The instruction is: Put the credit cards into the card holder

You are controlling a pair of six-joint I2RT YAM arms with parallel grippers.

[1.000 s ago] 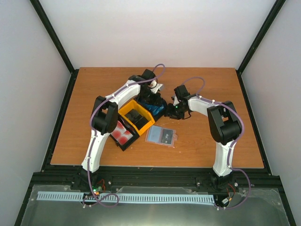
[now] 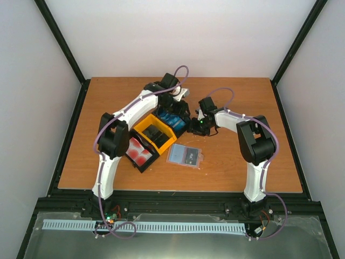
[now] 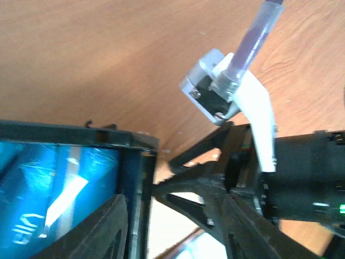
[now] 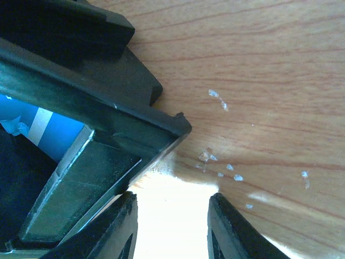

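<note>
The card holder has several compartments: a blue one [image 2: 168, 120] at back right, a yellow one [image 2: 144, 125] in the middle, a red-and-white one [image 2: 139, 154] at front. A clear sleeve of cards [image 2: 184, 156] lies on the table before it. My left gripper is open over the blue compartment's dark rim, which shows between its fingers. My right gripper is open at the compartment's dark corner, low over the table, empty between its fingertips.
The wooden table [image 2: 242, 91] is clear at back right, far left and front right. The two arms are very close at the holder's back-right corner.
My left arm has shifted toward the back of the table, uncovering more of the blue compartment. The right arm looks unchanged in the top view.
</note>
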